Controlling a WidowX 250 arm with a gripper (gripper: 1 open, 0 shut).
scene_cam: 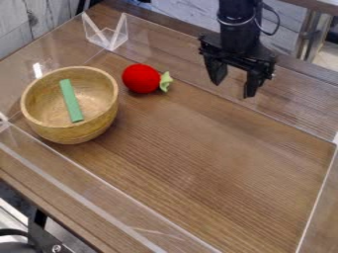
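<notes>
My gripper (pixel 236 61) is a black arm at the top centre-right, hovering over the back of the wooden table (pixel 211 178); whether its fingers are open or shut is hard to make out. A wooden bowl (pixel 99 119) at the left holds a green stick-like object (pixel 71 104). A red round object with a green leafy tip (pixel 142 77) lies between the bowl and the gripper.
A clear, empty plastic container (pixel 106 30) stands at the top left. The middle, front and right of the table are bare.
</notes>
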